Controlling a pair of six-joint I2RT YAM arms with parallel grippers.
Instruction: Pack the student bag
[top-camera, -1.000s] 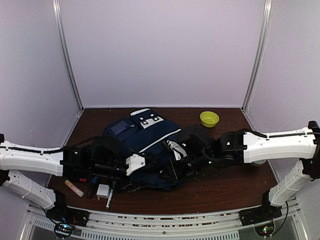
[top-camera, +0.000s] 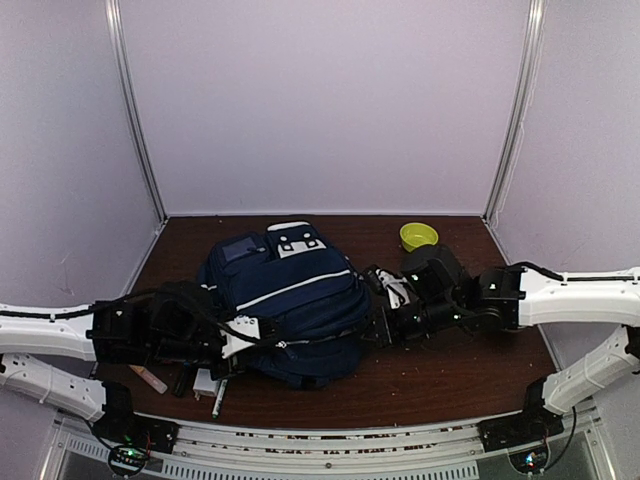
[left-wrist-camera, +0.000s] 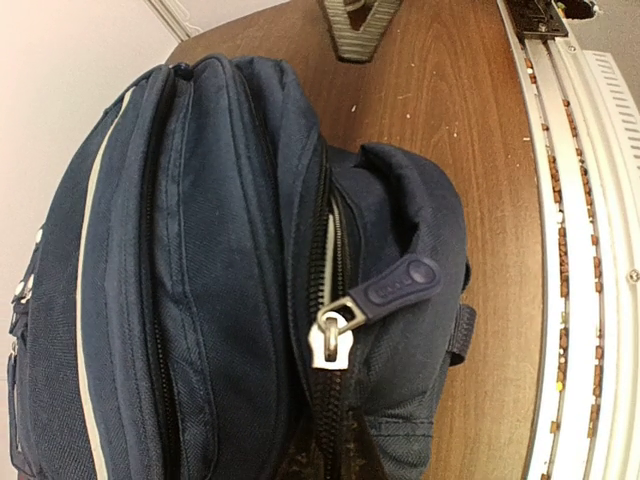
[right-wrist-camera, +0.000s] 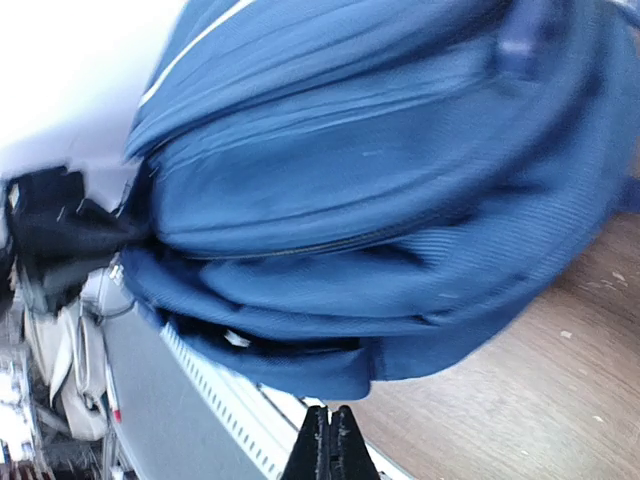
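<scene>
A navy backpack (top-camera: 300, 290) lies on the table, its zipper parted a little above the slider. The metal zipper slider (left-wrist-camera: 331, 342) and its blue pull tab (left-wrist-camera: 405, 282) show free, with no gripper on them. Just below the slider in the left wrist view, my left gripper is shut on the bag's zipper edge. My right gripper is shut, with nothing between its fingers, apart from the bag's lower edge in the right wrist view. One of its dark fingers (left-wrist-camera: 360, 35) appears at the top of the left wrist view.
Left of the bag lie a pale pink stick (top-camera: 150, 378), a dark marker (top-camera: 184, 379), a white box (top-camera: 204, 384) and a white pen (top-camera: 220, 398), partly under the left arm. A yellow-green bowl (top-camera: 418, 236) stands at the back right. The table's front middle is clear.
The left gripper has moved left. The right gripper has gone from the pull tab, moving right and away from the slider. Its fingers closed without catching hold of the blue pull tab. More of the bag shows from above.
</scene>
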